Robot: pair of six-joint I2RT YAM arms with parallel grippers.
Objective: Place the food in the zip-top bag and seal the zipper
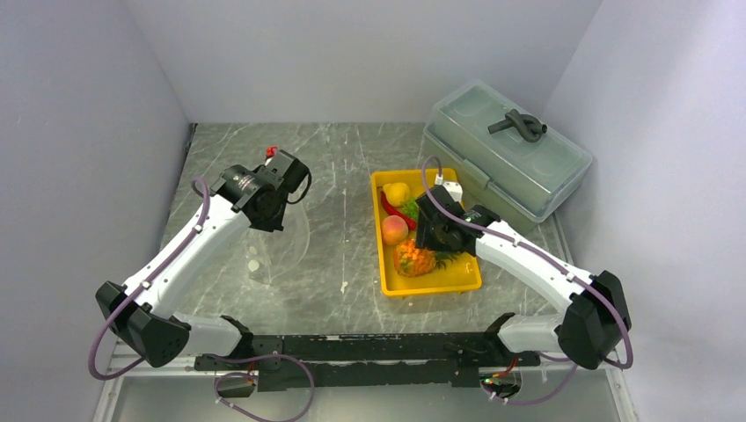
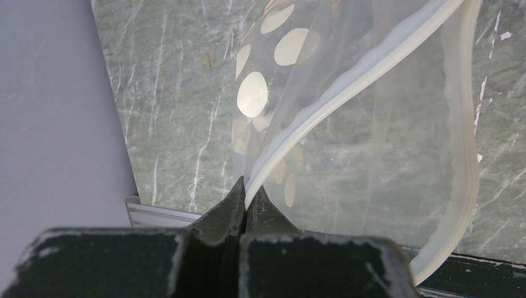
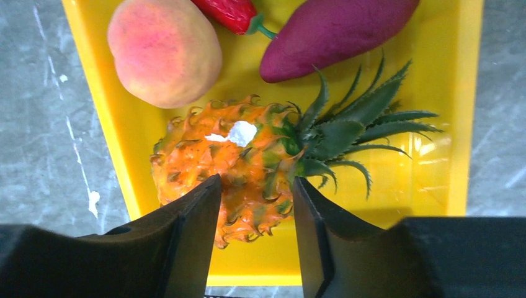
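A clear zip-top bag [image 2: 409, 155] with pale oval spots stands with its mouth spread in the left wrist view. My left gripper is shut on one end of its zipper rim. In the right wrist view an orange pineapple [image 3: 192, 152] with green leaves lies in the yellow tray [image 3: 462, 124]. Over it hangs my right gripper, its fingers apart and nothing held between them. Beyond the pineapple are a peach [image 3: 164, 53], a red chili [image 3: 232, 12] and a purple eggplant-like item [image 3: 338, 37]. A yellow fruit [image 1: 396, 192] shows in the top view.
A lidded translucent green box [image 1: 510, 149] with a dark bent tube lying on its lid stands at the back right, close to the tray. Between bag and tray the grey marbled table [image 1: 341, 264] is clear. Walls rise on the left, back and right.
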